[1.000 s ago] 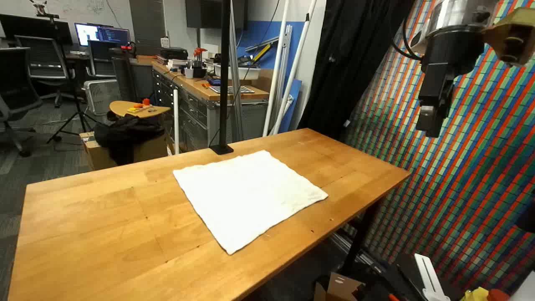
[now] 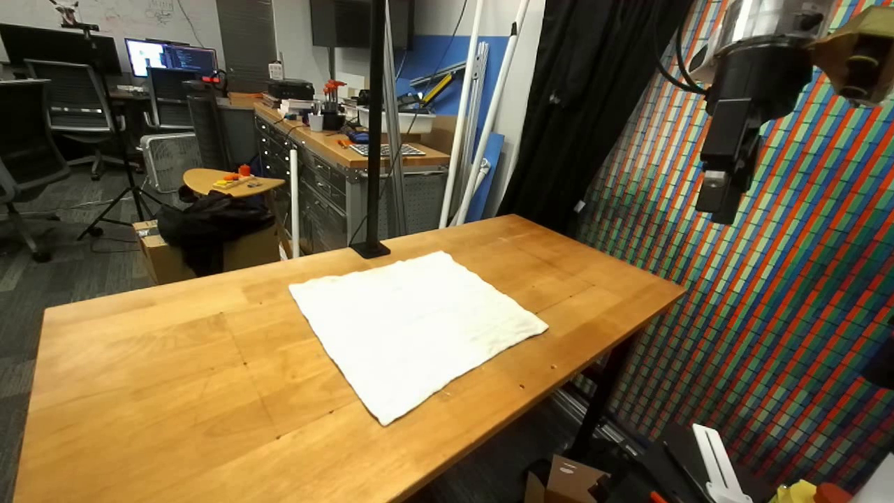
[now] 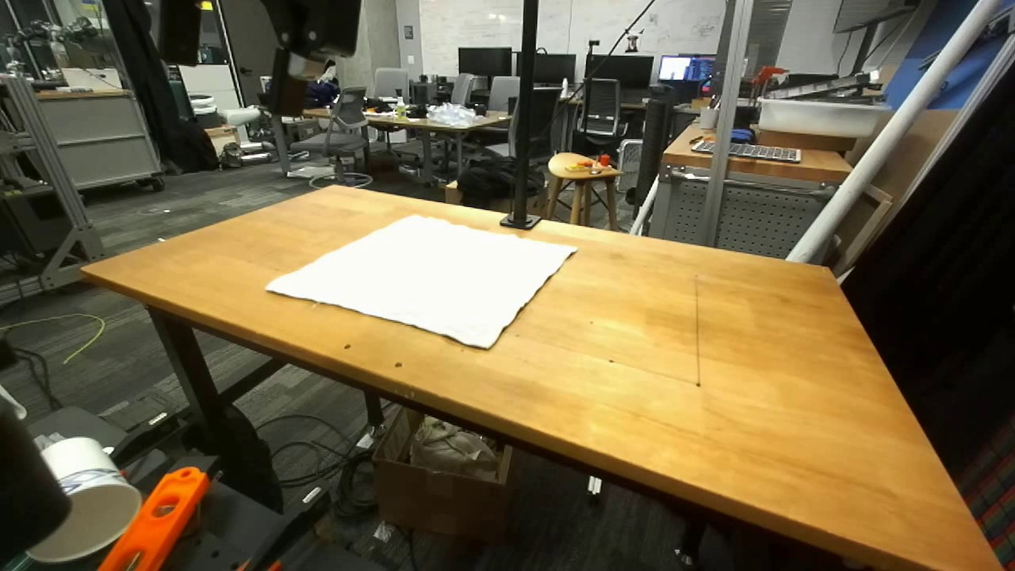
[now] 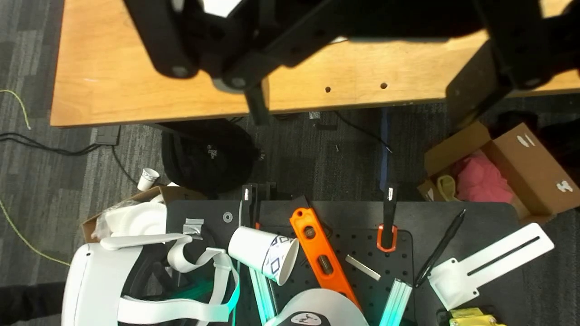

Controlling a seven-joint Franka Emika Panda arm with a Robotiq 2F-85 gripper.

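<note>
A white cloth (image 2: 415,327) lies spread flat, roughly square, on the wooden table (image 2: 151,385). The second exterior view shows the same cloth (image 3: 428,276) towards the table's left half, its edges slightly wavy. High above and off to one side of it hangs my gripper (image 2: 722,205), well clear of the tabletop. In the wrist view the gripper is open, its fingers wide apart over the table's front edge and nothing between them. Only a sliver of white shows there behind the gripper's dark body.
A black post (image 2: 374,134) rises from the table's back edge behind the cloth. Bare wood surrounds the cloth. Below the front edge stand a cart surface with an orange level (image 4: 324,255), a paper cup (image 4: 263,252) and a white headset (image 4: 92,288), beside a cardboard box (image 4: 535,168).
My gripper has risen very slightly in the first exterior view. The cloth lies unmoved.
</note>
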